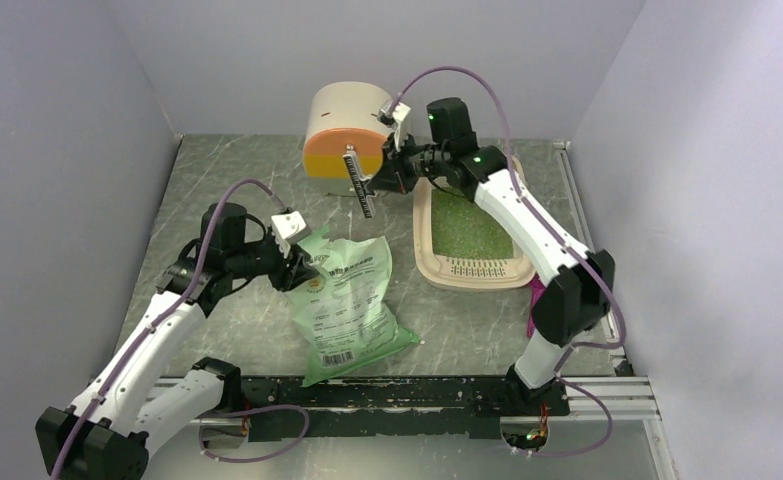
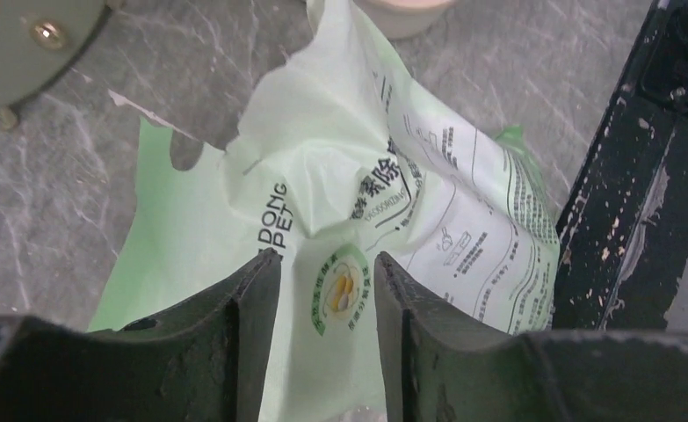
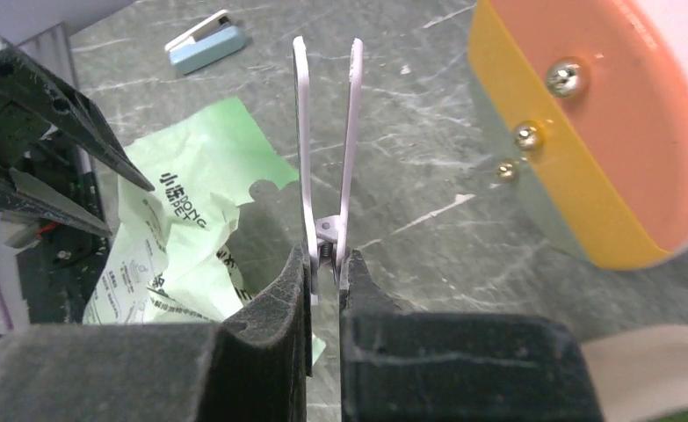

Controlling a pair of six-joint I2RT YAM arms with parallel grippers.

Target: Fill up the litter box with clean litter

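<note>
The pale green litter bag [image 1: 347,310] lies on the table below my left gripper [image 1: 302,275], its upper edge torn or cut in the left wrist view. That gripper's fingers stand apart over the bag's printed front, which shows between them. My right gripper [image 1: 372,183] is raised near the small chest of drawers with orange and yellow fronts, shut on a wide bag-sealing clip with two long pale jaws. The litter box [image 1: 437,265] sits at the right, with green granules inside, partly under the right arm.
The chest of drawers stands at the back centre. A pink item [image 1: 533,295] lies beside the box at the right. A small blue-and-white object [image 3: 206,48] lies on the table in the right wrist view. The left part of the table is clear except for the small blue-and-white object.
</note>
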